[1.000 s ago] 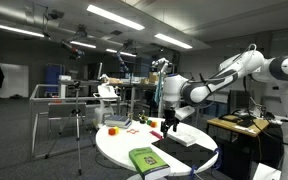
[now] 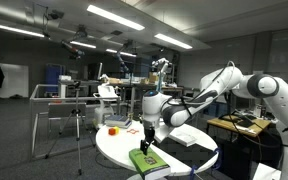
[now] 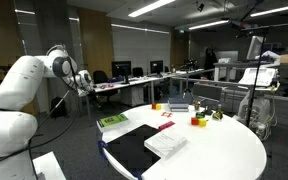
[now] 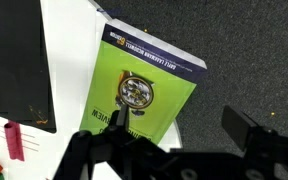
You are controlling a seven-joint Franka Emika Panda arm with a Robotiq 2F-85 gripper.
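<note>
A thick green book [image 2: 147, 160] lies flat at the near edge of the white round table in exterior view 1. The same book [image 3: 112, 122] sits at the table's left edge in exterior view 2. My gripper [image 2: 152, 140] hangs well above it and off to the side, past the table edge, apart from the cover. Seen from the wrist, the book [image 4: 149, 90] has its spine toward the upper right, jutting past the table edge over dark floor. The dark fingers [image 4: 246, 132] of my gripper are spread wide, with nothing held between them; they hide the book's lower part.
Beside the book lies a black mat [image 3: 139, 152] with a white box [image 3: 166, 143] on its far side. A red object [image 4: 14, 141] and colored blocks [image 3: 198, 122] are farther off on the table. Bare white table [image 3: 229, 150] shows at the right.
My arm has swung leftward in exterior view 1, from over the black mat to above the green book, and has come down lower. The book has not moved.
</note>
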